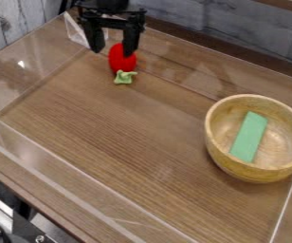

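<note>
My black gripper (112,42) is at the top of the camera view, over and beside a red object (123,59) with a small green piece (124,78) at its lower end. The gripper's two dark parts straddle the top of the red object, apparently open; nothing is clearly held. At the right, a yellow bowl (221,158) holds a green block (247,137).
The wooden table (111,171) is clear through the middle, lower left and upper right. A pale, partly see-through item stands at the top left beside the gripper.
</note>
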